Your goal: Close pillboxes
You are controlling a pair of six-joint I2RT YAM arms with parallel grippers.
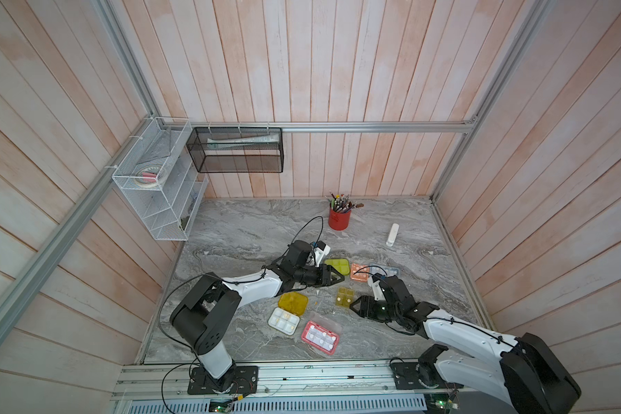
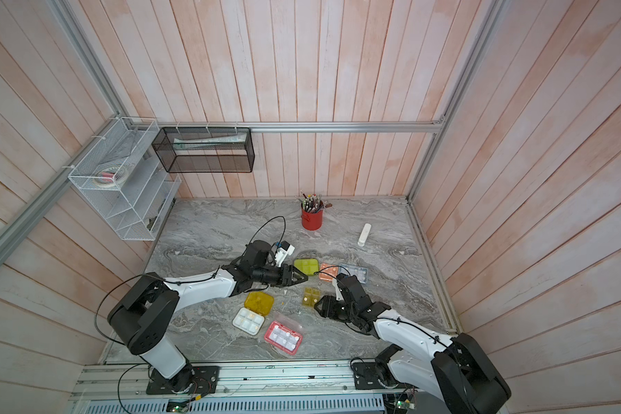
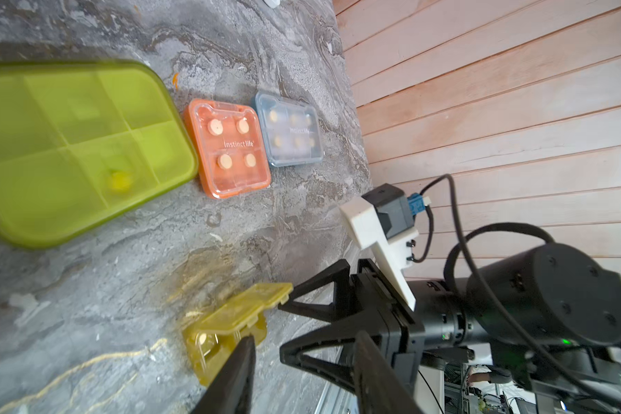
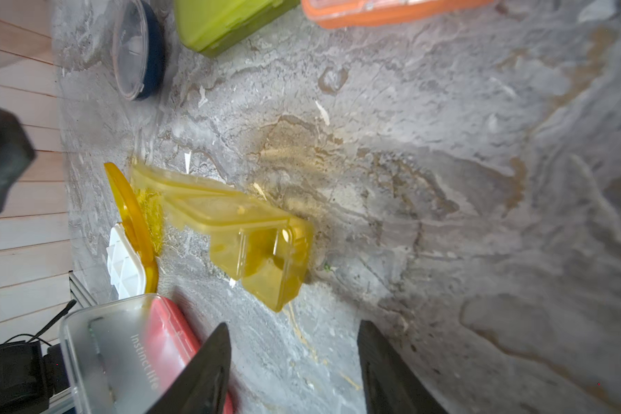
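A small yellow pillbox (image 4: 258, 269) stands on the table with its lid (image 3: 245, 307) raised partway over its compartments. My right gripper is just to its right, fingers spread and nothing between them. Above and left of the box, my left gripper (image 1: 339, 274) holds its fingers apart, also empty. A white tray (image 1: 283, 321) has its yellow lid (image 1: 293, 303) folded fully back. The red pillbox (image 1: 321, 337) lies with its clear lid (image 4: 120, 345) swung away. Lids are down on the green (image 3: 69, 151), orange (image 3: 231, 147) and blue (image 3: 287, 131) pillboxes.
A round dark blue container (image 4: 139, 49) sits near the green box. Further back stand a red pen cup (image 1: 338, 219) and a white oblong item (image 1: 392, 234). Wire shelves (image 1: 160, 183) hang at the left wall. The table's left back area is bare.
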